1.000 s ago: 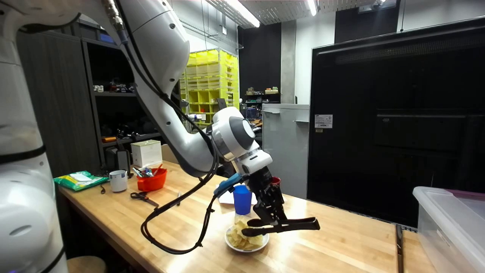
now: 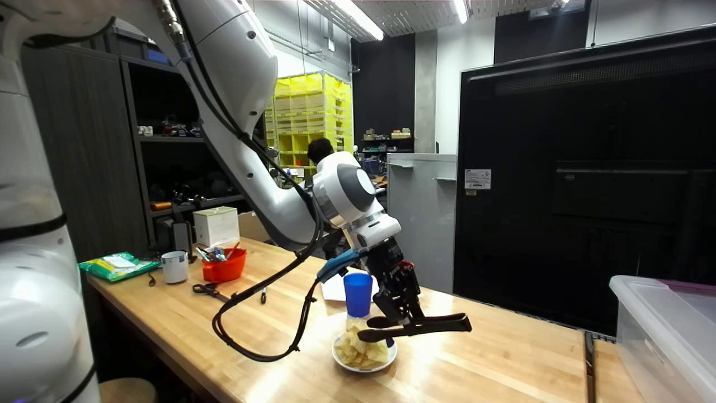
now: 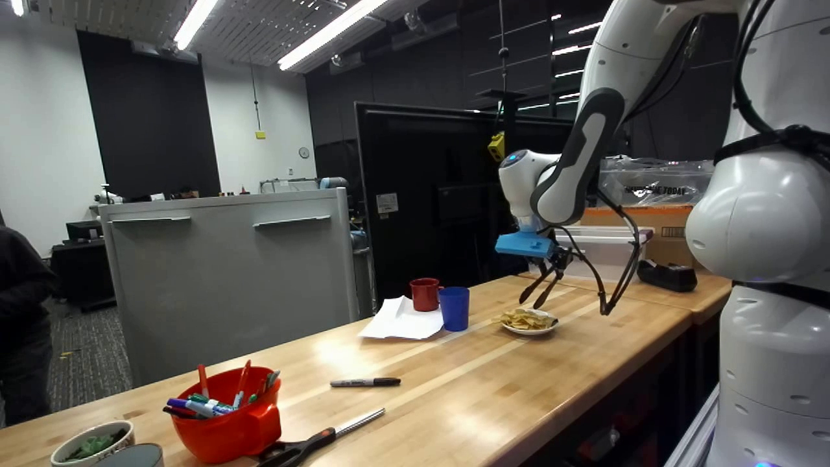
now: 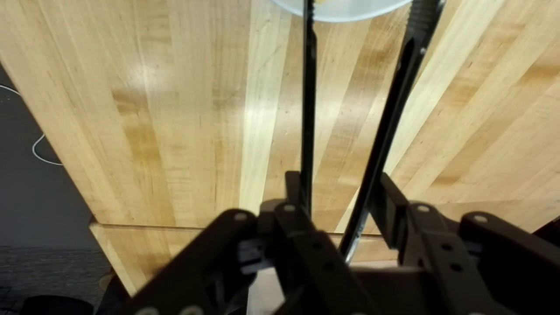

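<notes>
A pair of long black tongs (image 4: 308, 105) sits between the fingers of my gripper. Its two arms stand apart at the tips and come together at the back end. In exterior view 1 the gripper (image 2: 406, 322) is above the table, and the tong tips reach left over a white plate (image 2: 349, 366) heaped with pale yellow chips (image 2: 359, 349). The tips are above the chips, with no chip visible between them. Only the plate's rim (image 4: 341, 19) and a bit of yellow show at the top of the wrist view.
Close behind the plate stand a blue cup (image 3: 454, 308), a red mug (image 3: 425, 294) and white paper (image 3: 401, 320). A marker (image 3: 366, 382), scissors (image 3: 311, 443) and a red pen container (image 3: 225, 436) lie farther off. The clear bin (image 2: 661, 336) is at the right.
My gripper and the tongs have risen slightly above the plate. The chips look unchanged. A person's dark-haired head has appeared behind the arm.
</notes>
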